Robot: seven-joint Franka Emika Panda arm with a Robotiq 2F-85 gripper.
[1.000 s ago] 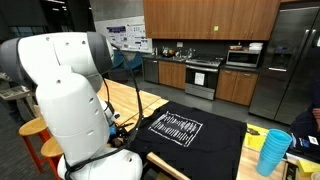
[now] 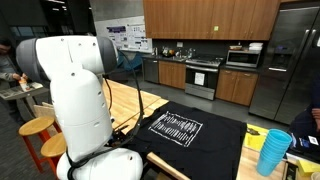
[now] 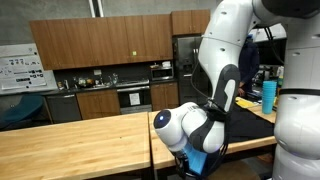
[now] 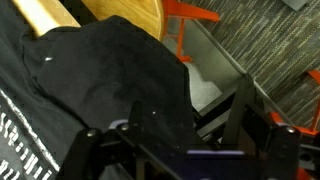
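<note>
A black cloth with white stripes of print (image 2: 175, 128) lies over the wooden table in exterior view 1. In the wrist view, dark cloth (image 4: 115, 75) fills much of the left side, with its white print at the lower left. My gripper appears at the bottom of that view, its dark fingers apart and no object visible between them. In exterior view 2 the white arm (image 3: 180, 125) bends down low at the table's near edge. The arm hides most of the gripper in exterior view 1.
Blue cups (image 2: 273, 152) are stacked at the table's right side. Orange stools (image 2: 38, 126) stand on the left. Floor shows at the upper right of the wrist view. Bare wood (image 3: 80, 145) extends along the table's left part.
The arm's lower part has shifted slightly at the table's near-left edge, and a bluish part seen there earlier is now hidden. Cloth and cups look unmoved.
</note>
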